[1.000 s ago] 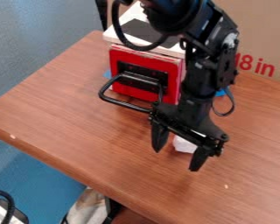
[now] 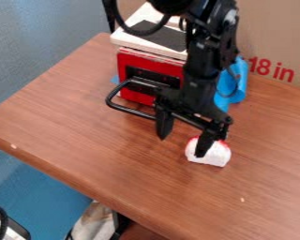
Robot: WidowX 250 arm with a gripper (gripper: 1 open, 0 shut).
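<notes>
My black gripper (image 2: 183, 136) hangs over the wooden table, its two fingers apart and pointing down. The right finger reaches down to a small white object with a red part (image 2: 208, 159) on the table, partly in front of it. The left finger is to the upper left of that object. Nothing shows held between the fingers.
A red toy oven (image 2: 138, 66) with a white top and a black handle bar stands behind the gripper, with a blue object (image 2: 236, 81) to its right. A cardboard box (image 2: 272, 37) is at the back. The table's left and front are clear.
My gripper has moved back and a little left, toward the oven, uncovering more of the white-and-red object and the blue object.
</notes>
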